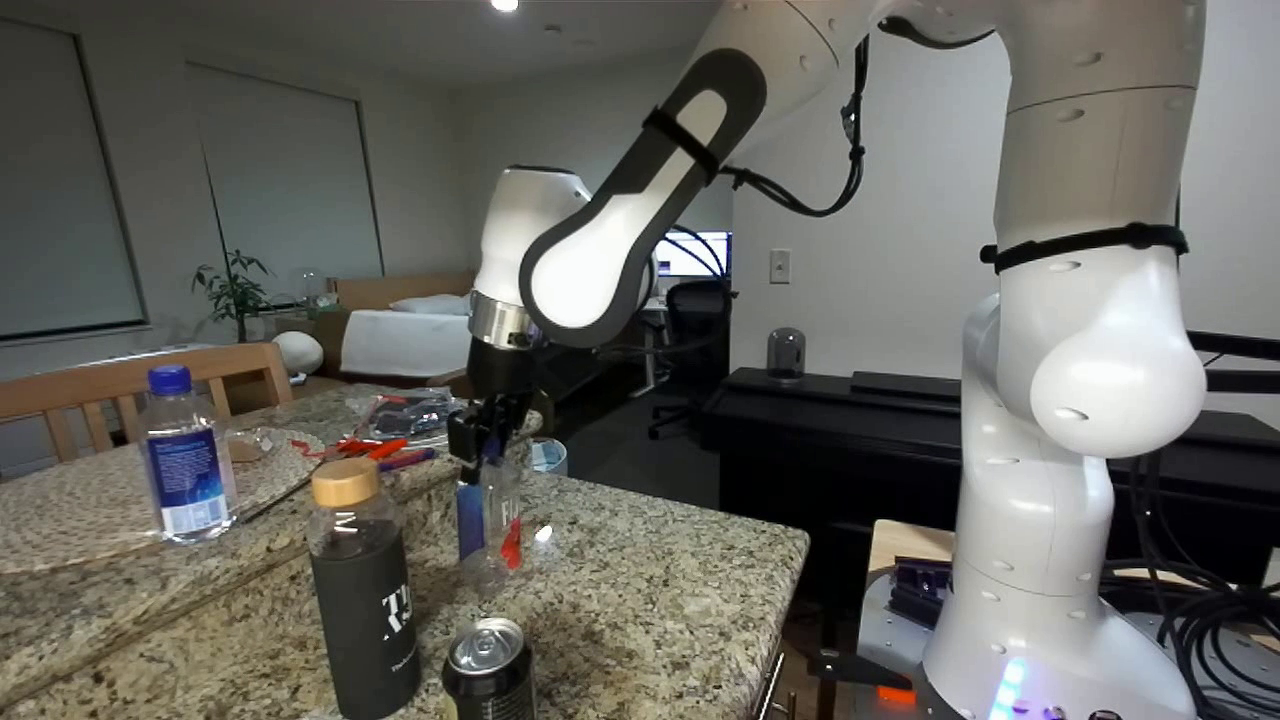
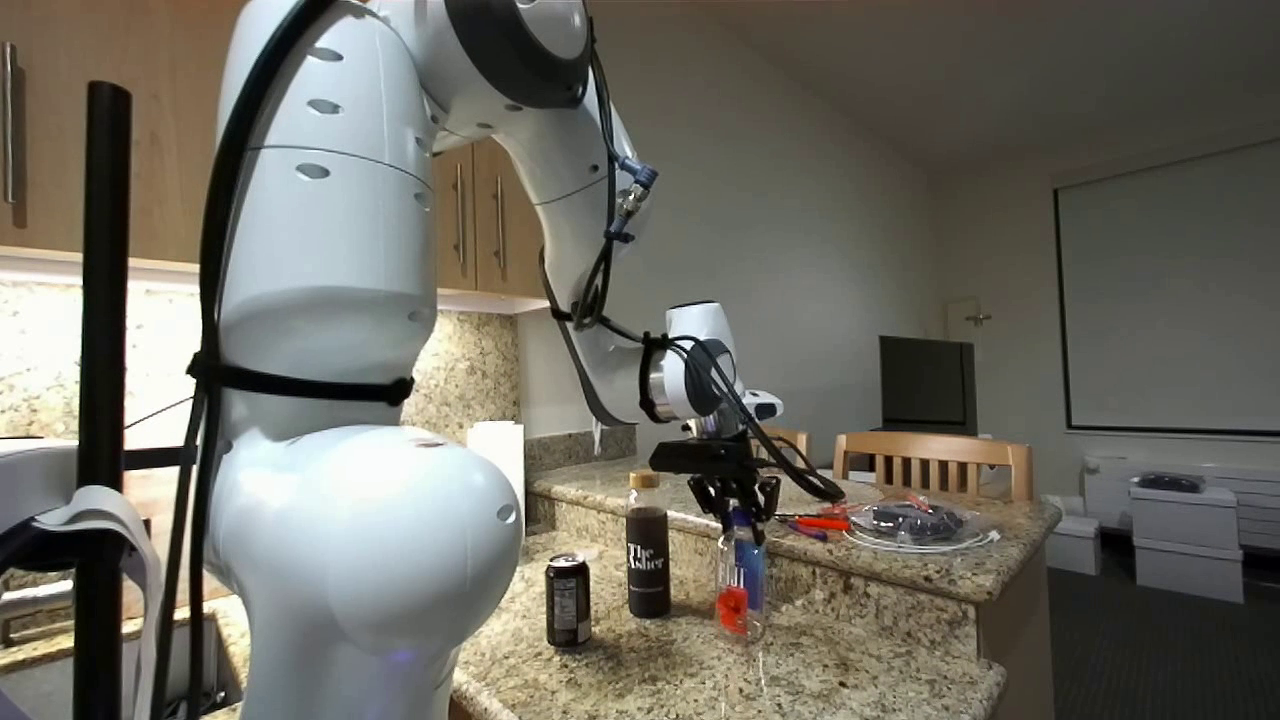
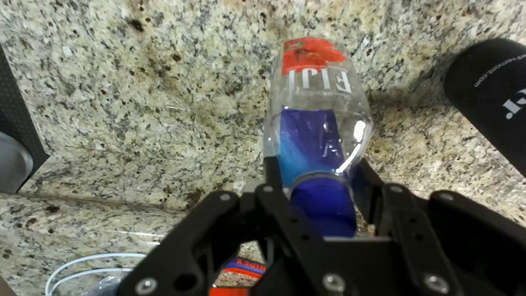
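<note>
A clear water bottle (image 3: 315,133) with a blue cap, a blue label and a red flower print is between the fingers of my gripper, which is shut on it just below the cap. In exterior view 1 the bottle (image 1: 488,528) hangs below the gripper (image 1: 483,454), close to the raised counter's step. Exterior view 2 shows the bottle (image 2: 740,588) roughly upright under the gripper (image 2: 734,516). Whether its base touches the granite is hard to tell.
A dark bottle with a wooden lid (image 1: 363,600) and a black can (image 1: 489,672) stand nearby on the lower counter (image 1: 672,564). On the raised ledge are a second water bottle (image 1: 188,462), red-handled tools (image 2: 822,522) and bagged cables (image 2: 912,522). The counter's right part is clear.
</note>
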